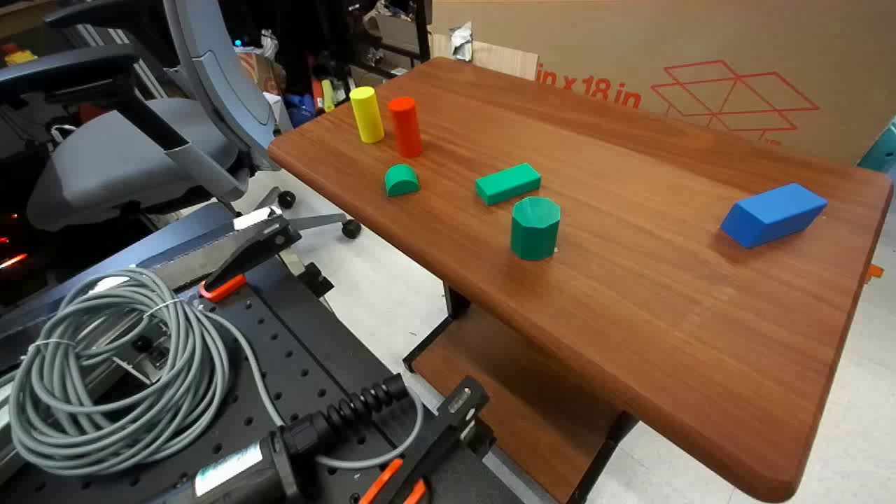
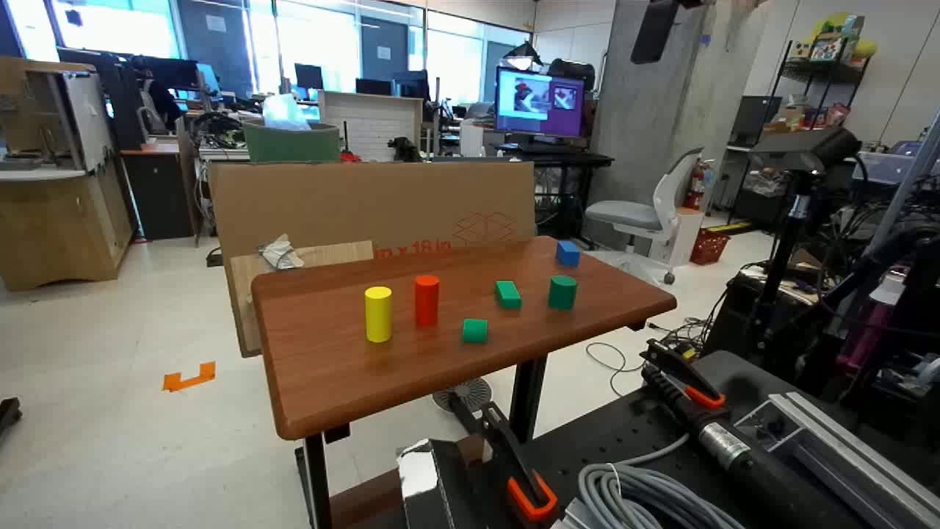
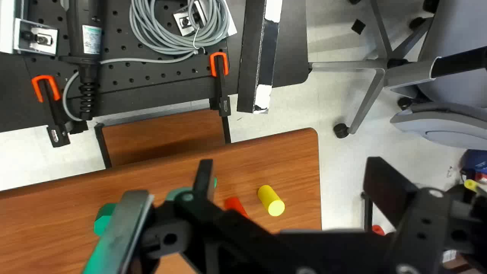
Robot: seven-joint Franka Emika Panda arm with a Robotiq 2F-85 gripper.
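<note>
In the wrist view my gripper stands open high over the table, its fingers wide apart and gripping nothing. Neither exterior view shows it. An upright yellow cylinder [image 1: 367, 115] and a red cylinder [image 1: 404, 127] stand close together at one end of the table. Near them lies a small green half-round block [image 1: 401, 180]. Around mid-table are a green rectangular block [image 1: 508, 184] and an upright green octagonal block [image 1: 535, 228]. A blue block [image 1: 773, 215] lies apart from the rest towards the other end. Parts of my gripper cover some blocks in the wrist view.
The brown table [image 1: 672, 336] has bare room around the blue block and along its front. A black perforated bench [image 3: 137, 77] with a coiled grey cable [image 1: 117, 369] lies alongside. A large cardboard sheet [image 2: 379, 203] stands behind the table, and a chair [image 1: 143, 151] is near one end.
</note>
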